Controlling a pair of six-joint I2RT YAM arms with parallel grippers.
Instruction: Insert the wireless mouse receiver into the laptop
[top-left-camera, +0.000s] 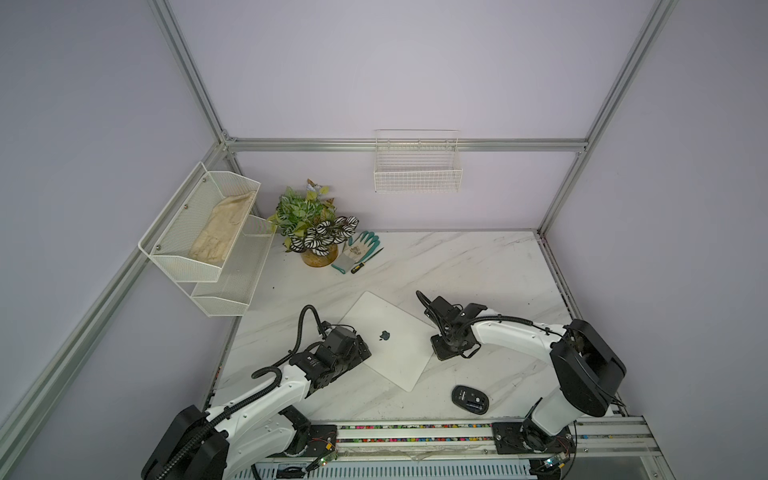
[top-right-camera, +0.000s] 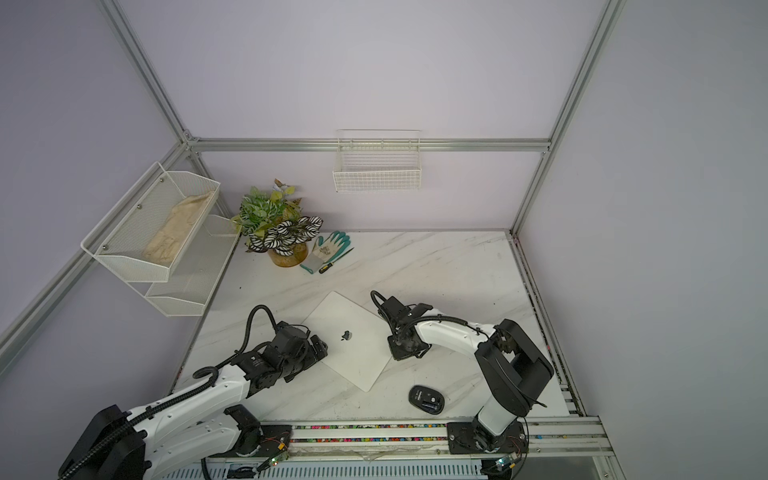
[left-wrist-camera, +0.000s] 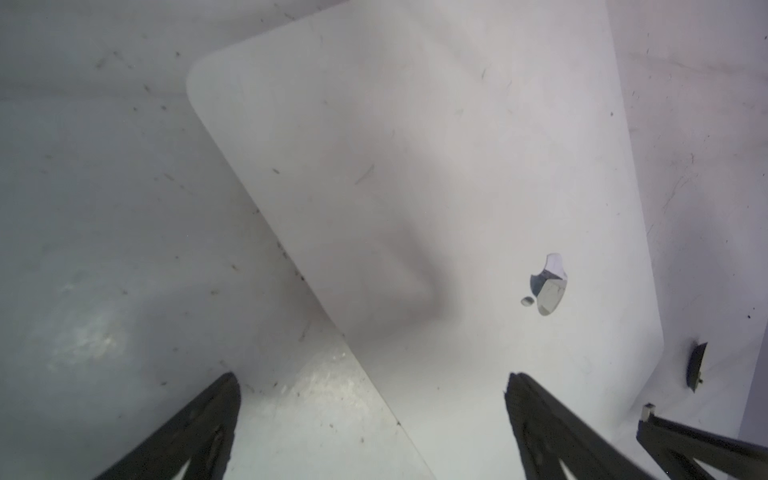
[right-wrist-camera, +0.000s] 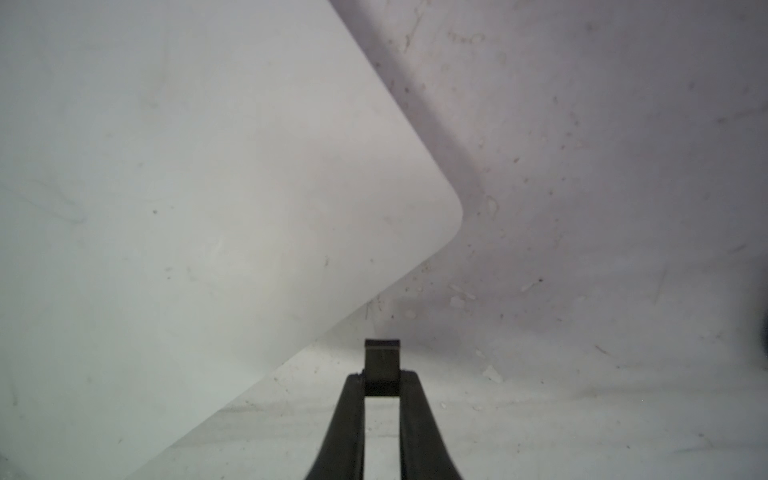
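A closed silver laptop (top-left-camera: 393, 357) with an Apple logo lies diagonally on the marble table. My left gripper hangs over its near left edge, open, with nothing between its fingers. My right gripper is just beside the laptop's right corner; its fingertips appear close together, with a small dark wireless mouse receiver held at their tips. A black mouse (top-left-camera: 469, 398) lies at the front, right of the laptop.
A potted plant (top-left-camera: 314, 224), work gloves (top-left-camera: 357, 248) and a screwdriver (top-left-camera: 365, 261) sit at the back left. Wire shelves (top-left-camera: 208, 240) hang on the left wall. The back right of the table is clear.
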